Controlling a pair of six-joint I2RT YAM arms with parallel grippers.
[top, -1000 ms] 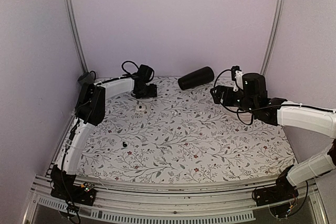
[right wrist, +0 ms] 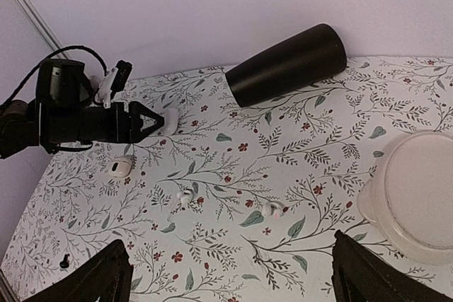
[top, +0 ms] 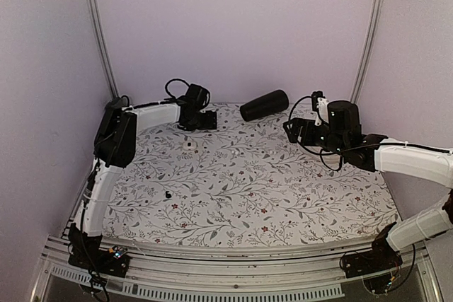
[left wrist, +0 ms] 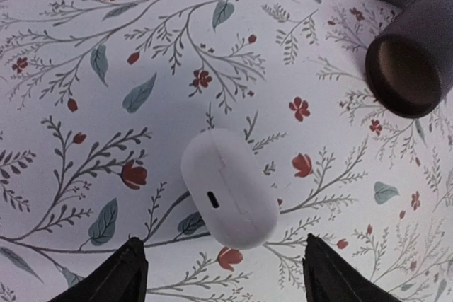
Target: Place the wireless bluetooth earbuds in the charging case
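Note:
My left gripper (top: 209,122) is open above the back left of the patterned table; below it in the left wrist view lies a white oblong case (left wrist: 230,189) with a small dark slot, between and beyond the open fingertips. A white case-like piece (right wrist: 120,167) lies nearer the front, and two small white pieces, apparently earbuds (right wrist: 185,196), lie apart on the table's middle. My right gripper (top: 294,129) is open over the right side, nothing between its fingers.
A black cylinder (top: 263,105) lies at the back. A white round object (right wrist: 417,192) sits on the right, under the right arm. A small dark item (top: 168,194) lies front left. The front middle is clear.
My left arm has shifted slightly, its gripper now a little further up and right in the top view. The right arm has barely moved.

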